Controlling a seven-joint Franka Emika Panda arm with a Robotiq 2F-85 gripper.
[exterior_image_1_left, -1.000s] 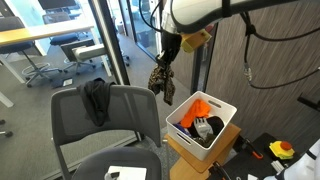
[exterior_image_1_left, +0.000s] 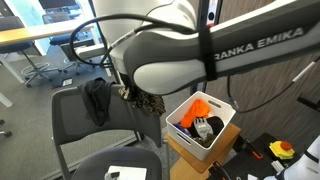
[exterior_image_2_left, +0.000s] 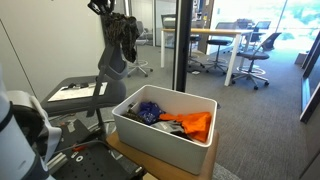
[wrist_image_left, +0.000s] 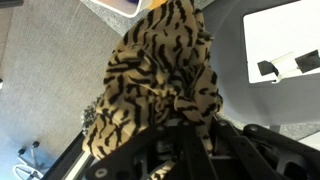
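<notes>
A tiger-striped cloth (wrist_image_left: 160, 75), tan with dark stripes, hangs from my gripper, which is shut on it. The cloth covers much of the wrist view and hides the fingertips. In exterior view 2 the cloth (exterior_image_2_left: 120, 38) dangles high at the left, above the chair. Exterior view 1 shows part of the cloth (exterior_image_1_left: 150, 101) below the arm, in front of the chair back; the arm hides the gripper there.
A white bin (exterior_image_2_left: 163, 136) holding orange, blue and grey cloths stands on a wooden surface (exterior_image_2_left: 205, 160). A dark cloth (exterior_image_1_left: 98, 100) drapes over the grey chair's back (exterior_image_1_left: 75, 125). White paper (exterior_image_1_left: 125, 173) lies on the chair seat.
The arm has come toward exterior view 1's camera and the left, carrying the cloth away from beside the bin to before the chair back. The bin and the dark cloth stay put.
</notes>
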